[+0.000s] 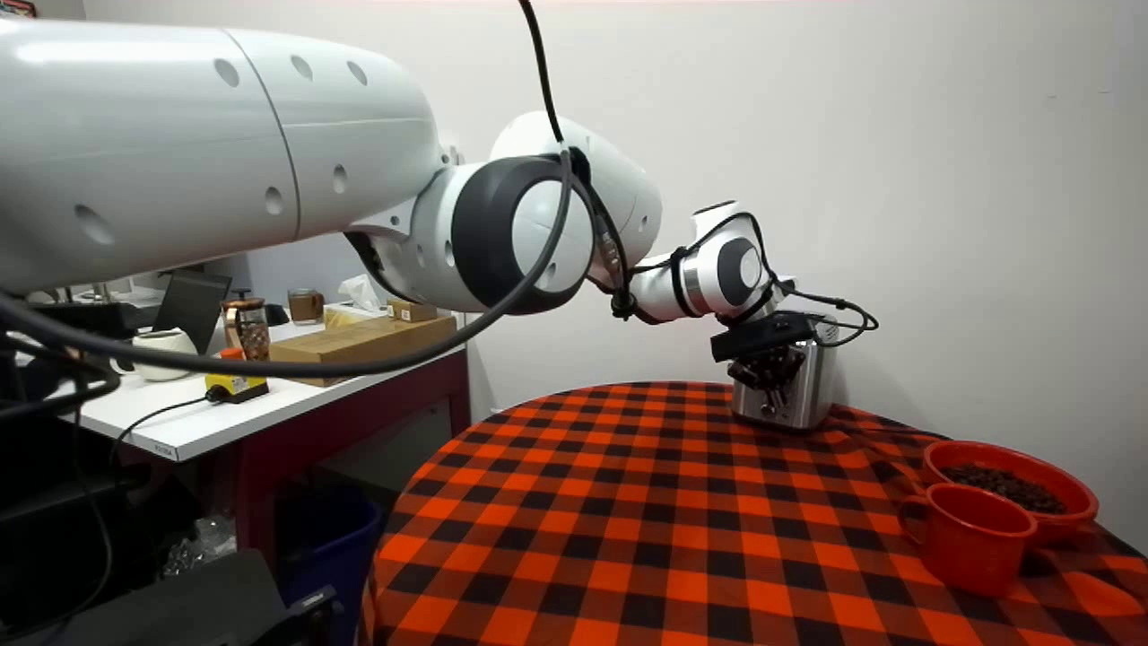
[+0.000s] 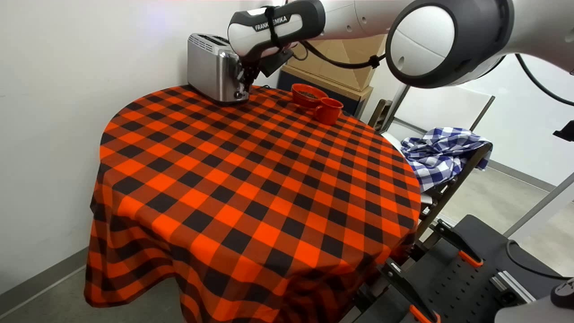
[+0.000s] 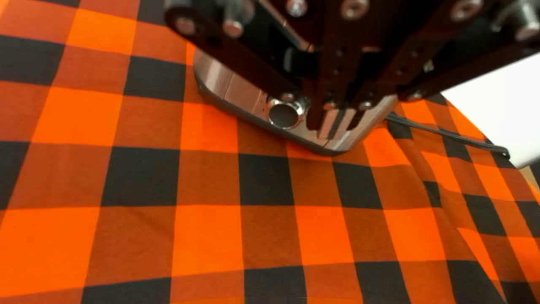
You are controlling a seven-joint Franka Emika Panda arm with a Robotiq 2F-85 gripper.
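A silver toaster [image 1: 820, 388] stands upright at the far side of the table, against the wall. My gripper [image 1: 769, 379] is tilted in front of the toaster's control end, with its fingers close together and shut. In exterior view 2 the gripper [image 2: 247, 83] is dark and partly hidden by the arm, close to the end of the toaster [image 2: 203, 70]. From the wrist, the round knob [image 3: 283, 115] shows just beside the fingertips. Nothing shows between the fingers. Whether they touch the toaster, I cannot tell; the lever area is hidden behind the gripper.
A red mug [image 1: 977, 538] and a red bowl [image 1: 1065, 524] of dark bits stand at the table's right edge. The toaster's cord [image 3: 455, 136] runs along the cloth. Most of the checked tablecloth [image 2: 242, 177] is clear.
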